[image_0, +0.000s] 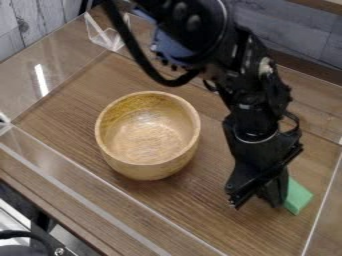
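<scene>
My gripper (259, 192) is low over the right part of the wooden table, its black body reaching down from the top of the view. It is shut, with nothing seen between its fingers. A green block (298, 201) lies just right of the fingertips, partly hidden behind them; whether they touch it is hard to tell. A wooden bowl (144, 135) stands left of the gripper.
The wooden table (120, 210) has bare room in front of the bowl and at the upper left. A grey wall runs along the back, and dark cables show at the lower left.
</scene>
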